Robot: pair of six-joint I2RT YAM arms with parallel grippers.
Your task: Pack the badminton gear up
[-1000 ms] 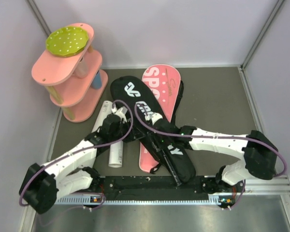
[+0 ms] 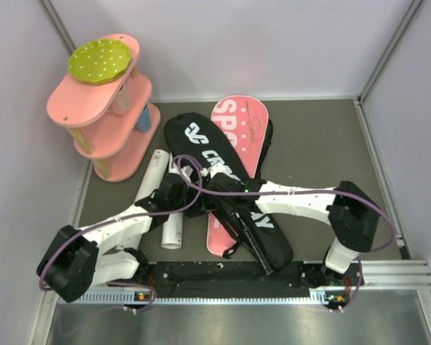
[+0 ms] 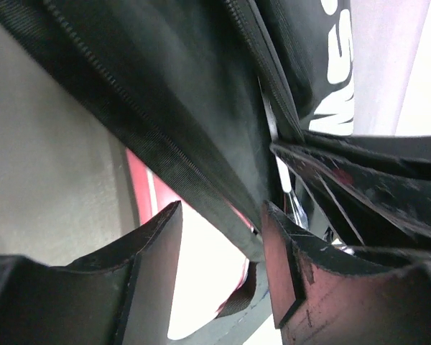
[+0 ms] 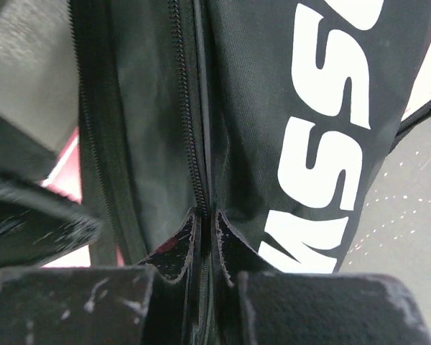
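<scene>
A black racket bag with white lettering [image 2: 267, 241] lies diagonally over a pink bag [image 2: 243, 122] on the dark floor. Both grippers are over its middle. My left gripper stands open above a black strap and zipper edge [image 3: 151, 136], with pink fabric below. My right gripper is shut at the long zipper [image 4: 187, 115]; whether fabric is between its fingertips is hard to see. The white lettering [image 4: 323, 165] runs beside it in the right wrist view.
Two white tubes [image 2: 172, 233] lie left of the bags. A pink three-tier shelf [image 2: 79, 108] with a green dotted plate [image 2: 99, 61] stands at the back left. Bare floor [image 2: 320, 144] is free on the right.
My right arm has moved left over the bag since one second ago. The left arm has shifted slightly. The bag looks nearly unchanged.
</scene>
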